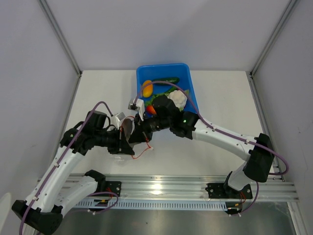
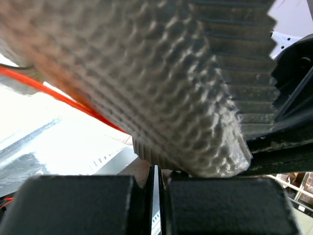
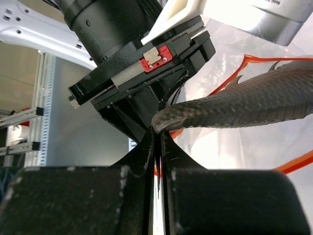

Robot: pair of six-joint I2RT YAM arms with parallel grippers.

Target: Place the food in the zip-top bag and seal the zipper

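Both grippers meet over a clear bag with a red zipper strip [image 3: 293, 164] at the table's front middle. A scaly, dark grey-brown fish [image 2: 161, 83] fills much of the left wrist view and stretches across the right wrist view [image 3: 234, 105]. My left gripper is shut just below the fish in its view; whether it pinches anything is unclear. My right gripper is shut, with the fish's narrow end at its fingertips; whether it grips that end is unclear. The top view shows both partly hidden by the arms.
A blue bin [image 1: 161, 68] at the back holds a cucumber [image 1: 168, 80], a yellow vegetable [image 1: 147, 88], a cauliflower [image 1: 178, 99] and more vegetables. The white table is clear at the back left and on the right [image 1: 225, 103].
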